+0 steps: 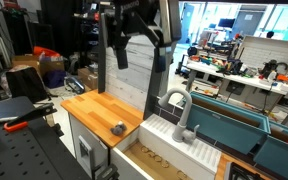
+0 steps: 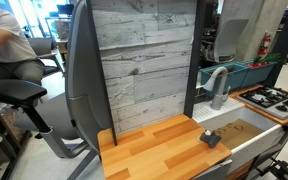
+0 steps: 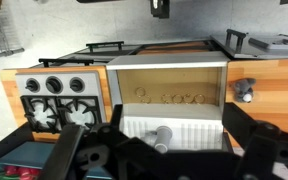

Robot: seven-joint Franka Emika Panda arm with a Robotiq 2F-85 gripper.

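In exterior view 1 my gripper (image 1: pixel 141 57) hangs high above the counter, its two fingers spread apart with nothing seen between them. Dark parts of the gripper fill the lower edge of the wrist view. A small grey object (image 3: pixel 243 90) lies on the wooden countertop (image 1: pixel 94 110), beside the sink basin; exterior view 2 shows the same grey object (image 2: pixel 210 138) near the counter's edge. Several thin rings (image 3: pixel 169 98) rest on the basin's wood-coloured floor. The sink basin (image 3: pixel 174 75) lies below my gripper, well apart from it.
A grey faucet (image 1: pixel 184 110) rises behind the basin. A stove (image 3: pixel 62 98) with black grates and knobs stands on the other side of it. A white plank panel (image 2: pixel 149 75) backs the countertop. Most of the wooden counter is clear.
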